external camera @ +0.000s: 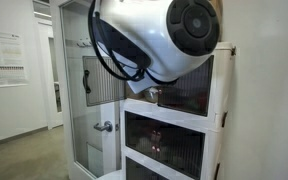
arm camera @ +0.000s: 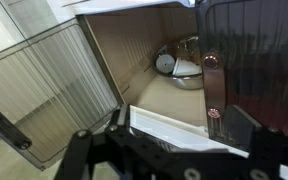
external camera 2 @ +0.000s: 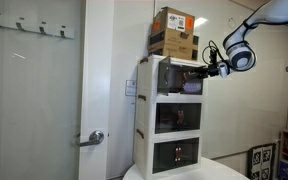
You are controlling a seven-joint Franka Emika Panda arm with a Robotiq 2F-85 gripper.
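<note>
A white cabinet (external camera 2: pixel 142 115) with dark ribbed doors has its top compartment partly uncovered. In the wrist view, the left door (arm camera: pixel 59 75) stands swung outward with its dark handle (arm camera: pixel 6 127), while the right door (arm camera: pixel 259 65) covers its half, its handle (arm camera: pixel 213 85) upright. A metal bowl (arm camera: pixel 187 73) and a round whitish item (arm camera: pixel 165 63) lie inside. My gripper is in front of this compartment, its dark fingers (arm camera: pixel 82 148) wide apart at the bottom of the view. Nothing shows between them. The arm hides part of the cabinet in exterior view 1.
Cardboard boxes (external camera 2: pixel 174 35) sit on top of the cabinet. Two lower compartments have their dark doors (external camera 2: pixel 177 117) shut. A white door with a lever handle (external camera 2: pixel 92 138) stands to the left in exterior view 2. A white round table surface (external camera 2: pixel 209 172) lies below.
</note>
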